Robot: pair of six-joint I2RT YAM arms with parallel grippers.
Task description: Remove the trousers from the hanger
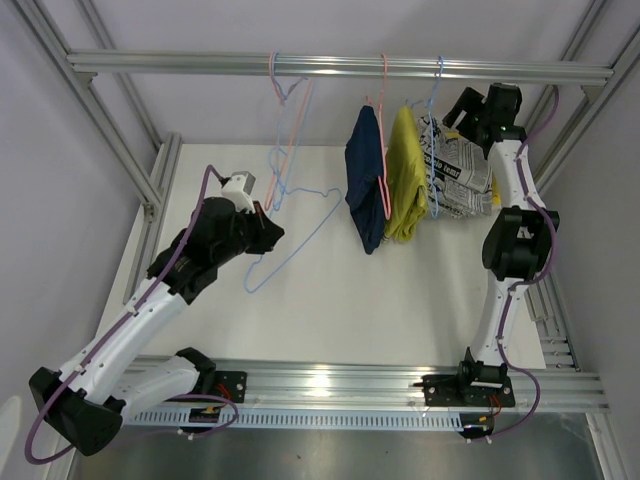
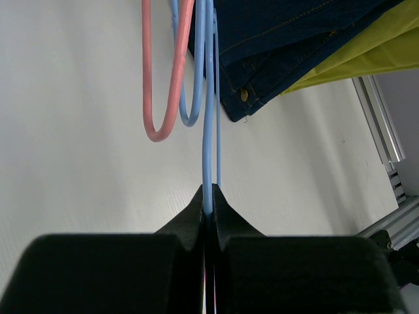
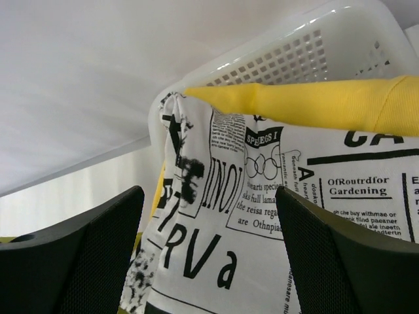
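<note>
Navy trousers (image 1: 365,180) and olive trousers (image 1: 405,180) hang from hangers on the rail, beside newspaper-print cloth (image 1: 460,175) at the right. My right gripper (image 1: 465,110) is up at that print cloth; in the right wrist view its open fingers (image 3: 91,255) span the print fabric (image 3: 229,196) with yellow cloth (image 3: 314,104) behind. My left gripper (image 1: 270,235) is among empty hangers; in the left wrist view it is shut, a blue hanger wire (image 2: 207,150) running across its closed tips, with the navy trousers (image 2: 275,33) beyond.
A metal rail (image 1: 200,63) spans the top, with pink and blue hangers at its left part. A white perforated basket (image 3: 353,46) sits behind the cloth. The white board (image 1: 330,310) below is clear.
</note>
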